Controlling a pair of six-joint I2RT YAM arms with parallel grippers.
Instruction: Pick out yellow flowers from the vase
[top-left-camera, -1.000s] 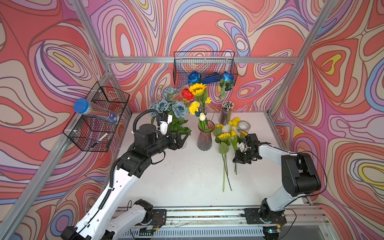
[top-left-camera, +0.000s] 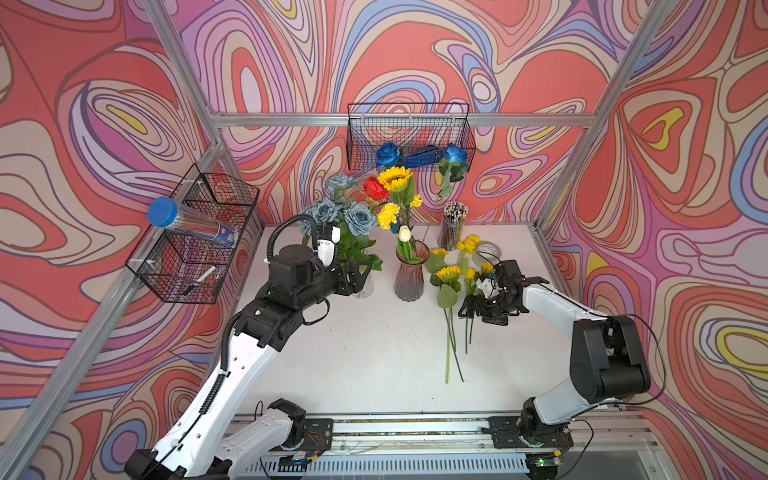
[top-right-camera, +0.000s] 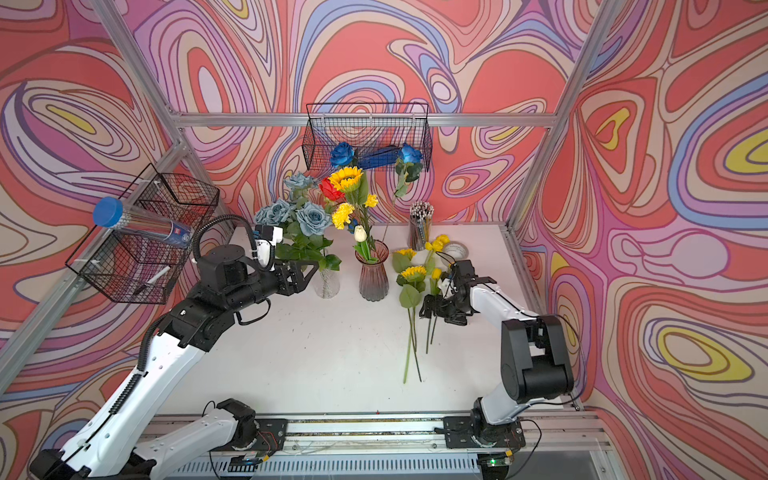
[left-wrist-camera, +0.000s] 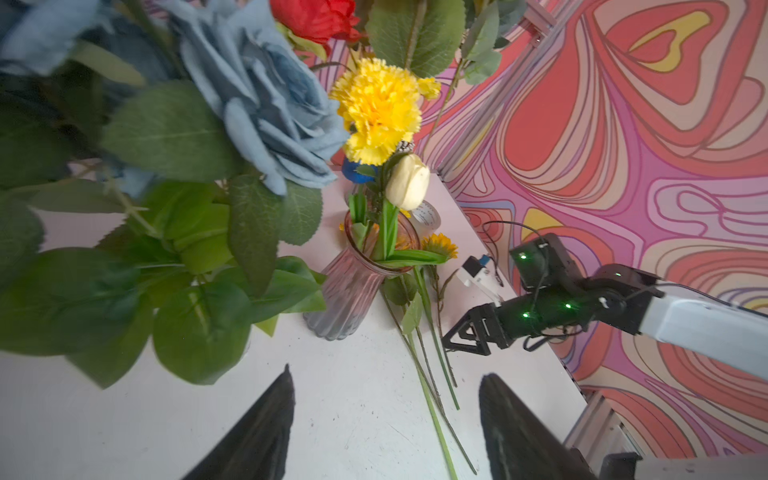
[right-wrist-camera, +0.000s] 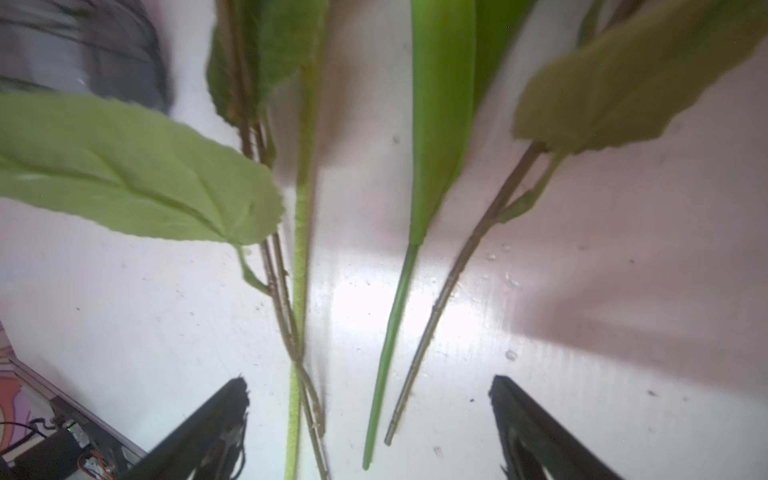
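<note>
The ribbed pinkish-grey vase (top-left-camera: 409, 281) stands near the table's middle, holding a sunflower (top-left-camera: 395, 178), yellow carnation blooms (left-wrist-camera: 379, 110), a red rose (top-left-camera: 376, 189) and a white tulip (left-wrist-camera: 408, 181). To its right several yellow flowers, including a sunflower (top-right-camera: 413, 273), lie with stems toward the front. My right gripper is open over these stems; a green stem (right-wrist-camera: 390, 344) and a brown stem (right-wrist-camera: 436, 316) lie on the table below, between its spread fingers. My left gripper is open and empty, left of the vase beside the blue-grey roses (top-left-camera: 360, 217).
A clear vase (top-right-camera: 325, 283) with blue-grey roses stands just behind my left gripper. A holder of thin sticks (top-left-camera: 453, 226) and a round glass dish (top-right-camera: 454, 251) are at the back right. The table's front middle (top-left-camera: 364, 360) is bare.
My right gripper has opened; its arm has shifted slightly and a dark stem now shows beside the green one. The left arm has barely moved. The vase stays in place.
</note>
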